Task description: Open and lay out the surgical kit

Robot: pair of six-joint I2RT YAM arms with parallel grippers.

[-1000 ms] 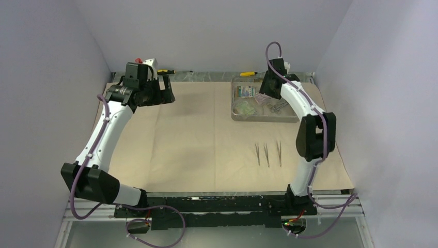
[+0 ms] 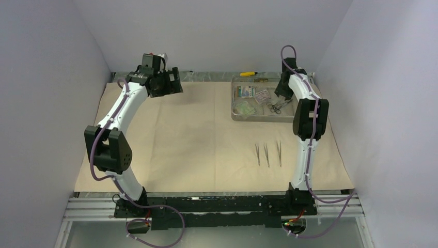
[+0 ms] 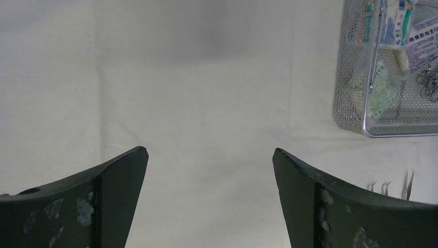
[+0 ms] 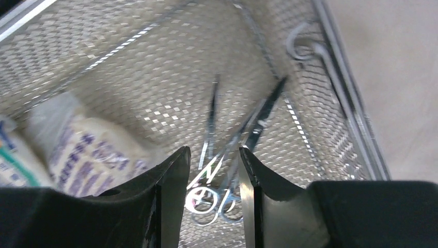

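A metal mesh tray (image 2: 263, 119) at the back right holds a green pack (image 3: 381, 90), a purple-print pack (image 4: 98, 155), another printed pack (image 2: 245, 91) and several scissor-like instruments (image 4: 201, 201). Over the tray's right part, my right gripper hangs part open above the instruments; whether its tips touch any is unclear. Three tweezers (image 2: 267, 155) lie in a row on the beige cloth in front of the tray. My left gripper stands wide open above the cloth at the back left, with nothing between its fingers.
The middle and front left of the cloth (image 2: 191, 139) are clear. A yellow object (image 2: 248, 73) lies on the back edge behind the tray. Walls stand close on the left, right and back.
My right gripper has moved rightwards over the tray's right part, and its arm has straightened. My left arm has risen and shifted rightwards and towards the back.
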